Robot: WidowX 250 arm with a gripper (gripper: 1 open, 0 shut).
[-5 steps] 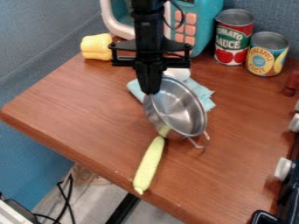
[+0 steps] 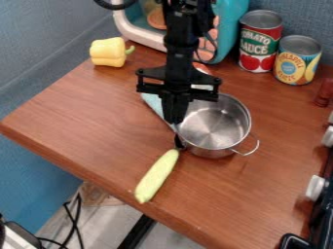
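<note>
My black gripper reaches down at the left rim of a steel pot, its fingertips low by the pot's wall; whether it is open or shut is hard to see. The pot stands upright on the wooden table. A pale yellow corn cob lies diagonally in front of the pot, its upper end near the fingertips. A light blue cloth shows behind the gripper, partly hidden.
At the back stand two cans, a teal toy appliance and a yellow pepper. A black appliance lines the right edge. The left of the table is clear.
The pot has gone from tilted to resting upright and shifted slightly right. My gripper has moved down with it. The corn has shifted slightly.
</note>
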